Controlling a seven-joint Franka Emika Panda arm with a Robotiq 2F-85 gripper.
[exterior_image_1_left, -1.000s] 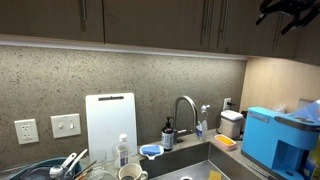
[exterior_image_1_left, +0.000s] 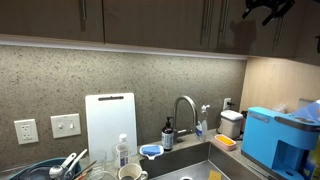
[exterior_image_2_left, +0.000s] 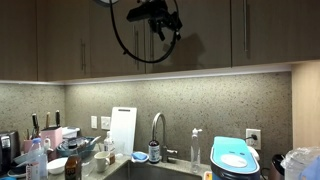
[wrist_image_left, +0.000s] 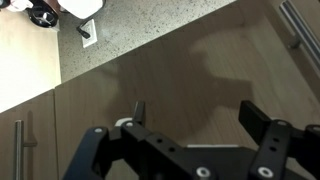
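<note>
High in front of the upper cabinets, my gripper stands open with nothing between its fingers. In the wrist view its two dark fingertips (wrist_image_left: 250, 116) are wide apart against a brown cabinet door (wrist_image_left: 185, 85). One metal bar handle (wrist_image_left: 300, 28) shows at the upper right of that view, and another handle (wrist_image_left: 19, 150) lies at the left edge. Neither handle is between the fingers. From exterior view 1 the gripper (exterior_image_1_left: 258, 14) appears at the top right, beside the cabinet handles. The arm (exterior_image_2_left: 155, 15) hangs at the top of exterior view 2.
Below are the sink (exterior_image_1_left: 195, 160), the faucet (exterior_image_1_left: 186, 104), a soap bottle (exterior_image_1_left: 167, 133), a white cutting board (exterior_image_1_left: 110, 125) and a blue appliance (exterior_image_1_left: 270, 138). Dishes and bottles crowd the counter left of the sink. Open air lies between the gripper and the counter.
In exterior view 1 my gripper has shifted a little to the left along the cabinets. The things on the counter have not moved.
</note>
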